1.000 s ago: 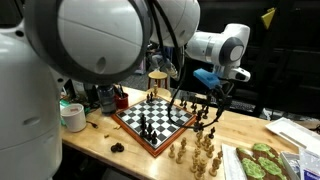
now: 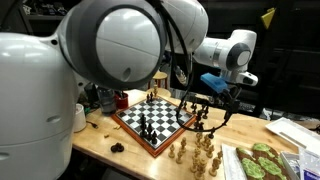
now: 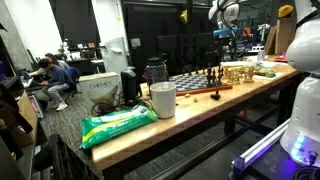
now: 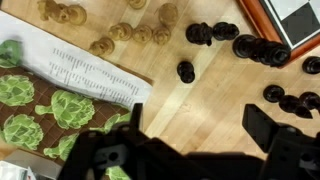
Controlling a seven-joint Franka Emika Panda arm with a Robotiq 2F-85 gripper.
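My gripper is open, with bare wooden table between its fingers and no piece held. Just beyond the gap, a small dark chess piece (image 4: 186, 72) stands alone in the wrist view. Farther up lie more dark pieces (image 4: 199, 33), close to a corner of the chessboard (image 4: 267, 22). Light wooden pieces (image 4: 160, 35) are gathered at the upper left of that view. In exterior view 1 the board (image 2: 153, 122) has dark pieces (image 2: 148, 130) on it, and light pieces (image 2: 200, 152) are on the table to its right.
A cloth with a green artichoke pattern (image 2: 262, 163) lies right of the light pieces; a white tray (image 2: 293, 133) is behind it. A white mug (image 2: 79, 118) stands at the table's left. In exterior view 2, a green bag (image 3: 118, 127) rests on the near table end.
In exterior view 1 the near arm link has come slightly lower and right, and the hand has shifted a little right. The chess pieces look unmoved.
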